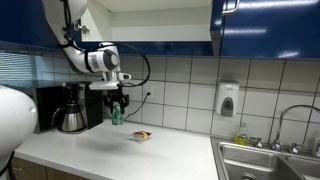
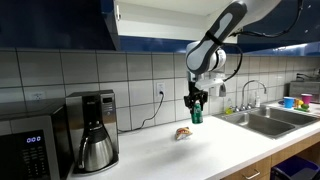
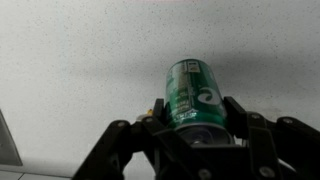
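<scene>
A green can (image 3: 192,95) with white markings is held by my gripper, whose dark fingers close on it from both sides. In exterior view 1 the can (image 1: 117,115) hangs upright beneath the gripper (image 1: 117,104), clear of the white counter. Exterior view 2 shows the same can (image 2: 196,115) in the air above the counter. On the worktop close by lies a small orange and white item (image 1: 141,135); what it is cannot be made out.
A steel kettle-like jug (image 1: 72,118) stands at the left by a coffee maker (image 2: 95,120). On the right are the sink (image 1: 255,160), its faucet (image 1: 283,118) and a soap bottle (image 1: 242,134). Blue cabinets (image 1: 270,30) hang overhead. The counter's middle (image 1: 160,155) is clear but for the small orange and white packet.
</scene>
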